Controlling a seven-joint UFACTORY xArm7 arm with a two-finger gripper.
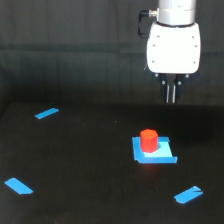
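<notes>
A small red object (149, 140) with a many-sided outline sits upright on a pale blue square (163, 153) edged with blue tape, right of the table's middle. High above and behind it hangs my gripper (171, 98), well apart from the red object. Its two fingers are drawn close together and point down, with nothing seen between them.
Strips of blue tape lie on the dark table: one at the back left (47, 113), another at the front left (18, 186), a third at the front right (188, 195). Between them the table is bare. A dark curtain (70, 60) hangs behind.
</notes>
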